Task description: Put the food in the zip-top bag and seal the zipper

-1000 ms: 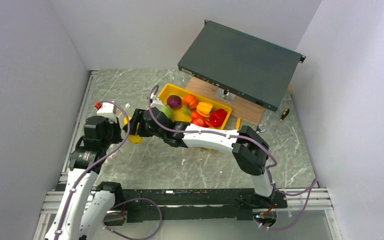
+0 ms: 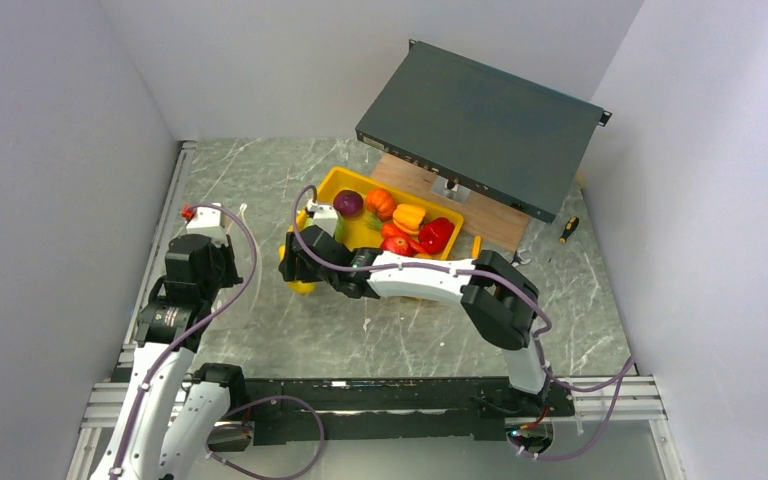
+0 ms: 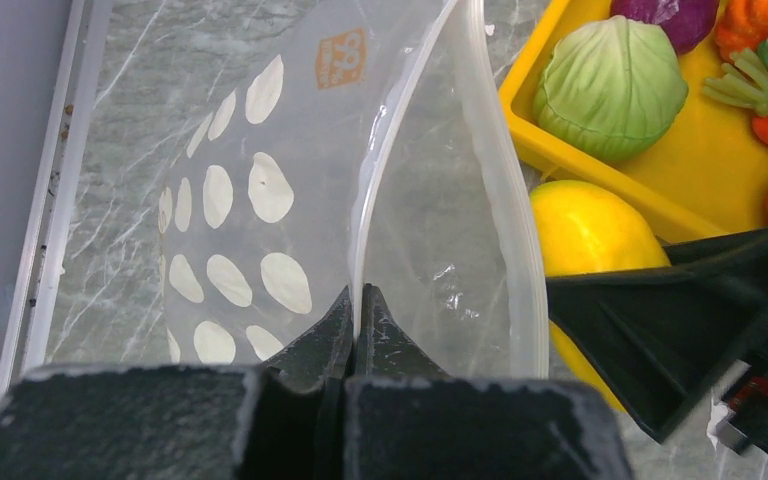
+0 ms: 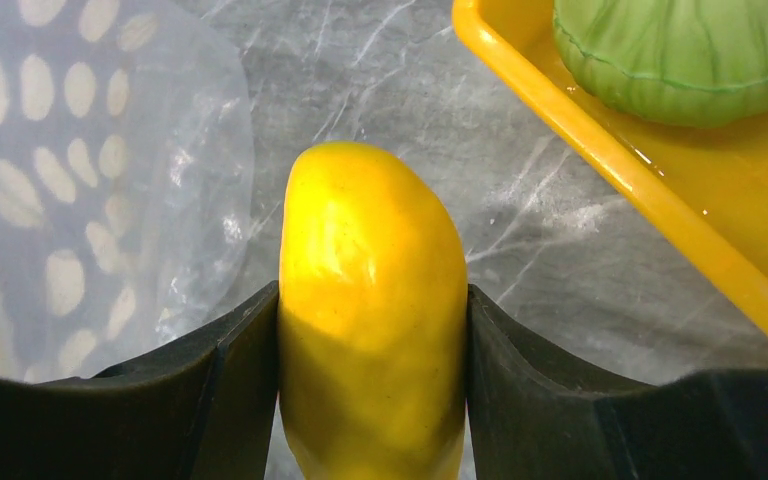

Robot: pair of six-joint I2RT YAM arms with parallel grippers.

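In the left wrist view the clear zip top bag, printed with pale dots, stands with its mouth parted. My left gripper is shut on one edge of that mouth, while the other edge hangs free to the right. A long yellow food piece fills the space between the fingers of my right gripper, which press against both its sides. Outside the bag, it is held over the gap between the bag and the yellow tray. The bag's inside looks empty where visible.
A cabbage, a purple onion, a pumpkin, a red pepper and other vegetables lie in the tray. Behind it looms a dark flat box. A screwdriver rests at the far right. The front counter is clear.
My right gripper has moved right, away from the bag and toward the tray's left edge, carrying the yellow food. The left arm has shifted slightly to the left.
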